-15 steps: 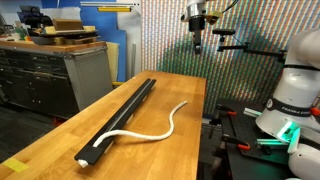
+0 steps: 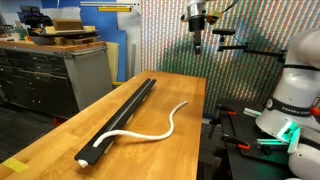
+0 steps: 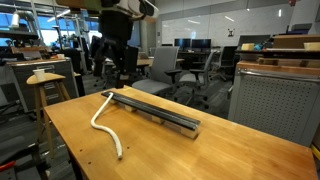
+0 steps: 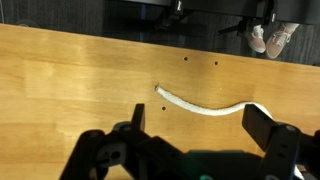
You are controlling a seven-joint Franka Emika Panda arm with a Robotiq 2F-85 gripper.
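Note:
A white flexible rope or hose [image 2: 148, 136] lies in a curve on the wooden table, one end resting over a long black rail [image 2: 118, 120]. From the other side, the rope [image 3: 104, 129] bends from the rail [image 3: 150, 109] toward the near table edge. My gripper [image 2: 197, 48] hangs high above the middle of the table, well clear of the rope below. In the wrist view the two dark fingers of the gripper stand wide apart with nothing between them but tabletop and part of the rope [image 4: 205, 109] far below.
A grey cabinet [image 2: 90, 75] stands along the table's left side in exterior view 1. A wooden stool [image 3: 46, 92] is beyond the table's end. Someone's shoes [image 4: 270, 40] show on the floor beside the table. Much of the tabletop [image 3: 220, 150] is bare.

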